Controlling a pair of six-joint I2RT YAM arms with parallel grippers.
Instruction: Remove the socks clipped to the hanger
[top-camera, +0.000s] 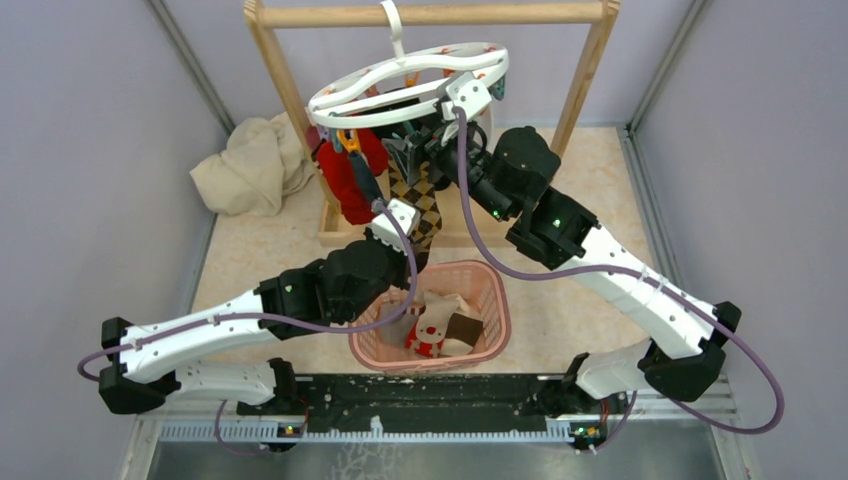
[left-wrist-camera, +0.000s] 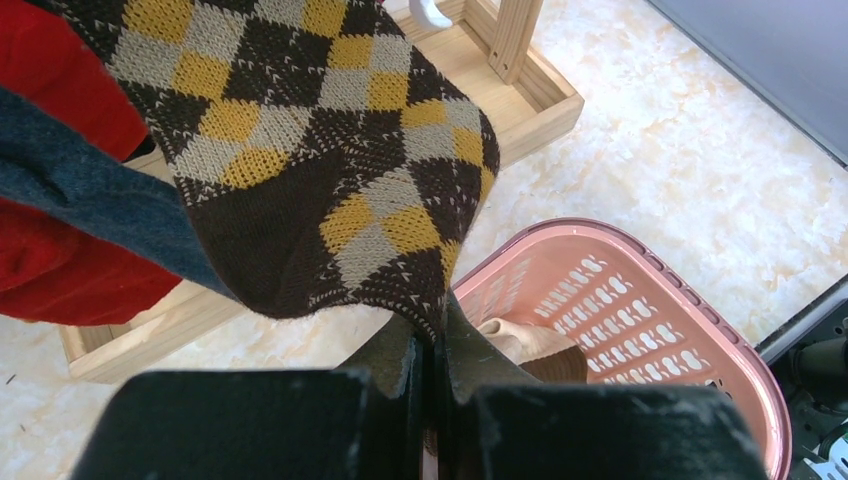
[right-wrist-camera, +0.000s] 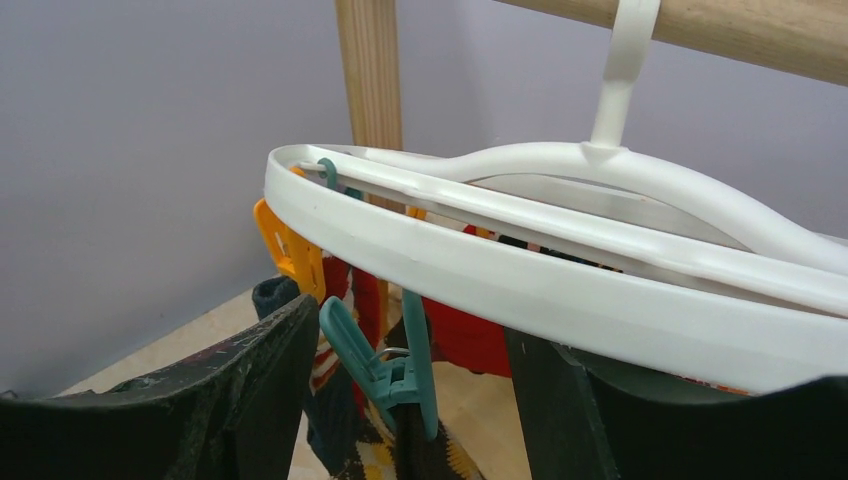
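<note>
My left gripper is shut on the lower end of a brown-and-yellow argyle sock (left-wrist-camera: 340, 130), which hangs down from the white round hanger (right-wrist-camera: 560, 280). My right gripper is part open at the hanger, its fingers either side of a teal clip (right-wrist-camera: 425, 380) with dark fabric below it. An orange clip (right-wrist-camera: 290, 250) hangs farther along the ring. Red socks (left-wrist-camera: 90, 270) and a blue one (left-wrist-camera: 100, 190) hang beside the argyle sock.
A pink basket (top-camera: 500, 310) holding socks sits below. The wooden rack (top-camera: 500, 14) carries the hanger. A beige cloth (top-camera: 245, 170) lies at the left; side walls bound the space.
</note>
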